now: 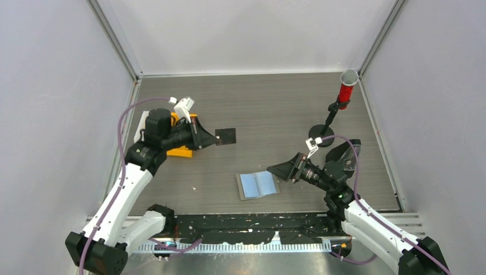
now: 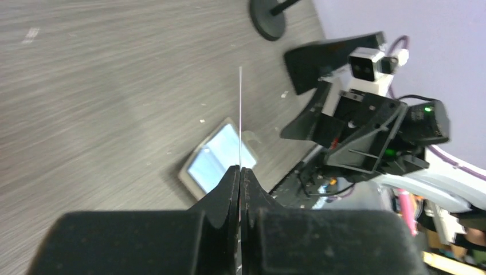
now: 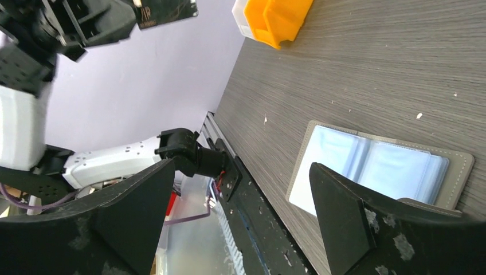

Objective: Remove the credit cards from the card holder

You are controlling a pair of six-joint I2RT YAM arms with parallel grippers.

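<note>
The card holder [image 1: 258, 185] lies open on the table near the front, grey-edged with pale blue sleeves. In the right wrist view the holder's sleeves [image 3: 395, 166] look flat, with no dark card showing; my right fingers cover part of it. My left gripper [image 1: 217, 140] is shut on one edge of a black card [image 1: 227, 136], up and left of the holder. From the left wrist this card [image 2: 240, 109] appears edge-on as a thin upright line. Beside the holder's right edge, my right gripper [image 1: 270, 168] is open, its fingers [image 3: 132, 212] wide apart and empty.
An orange bin [image 1: 180, 152] and a white bin [image 1: 141, 123] stand at the left, mostly covered by my left arm. A red microphone [image 1: 346, 93] on a black stand is at the right back, with a dark object [image 1: 344, 154] before it. The table's middle is clear.
</note>
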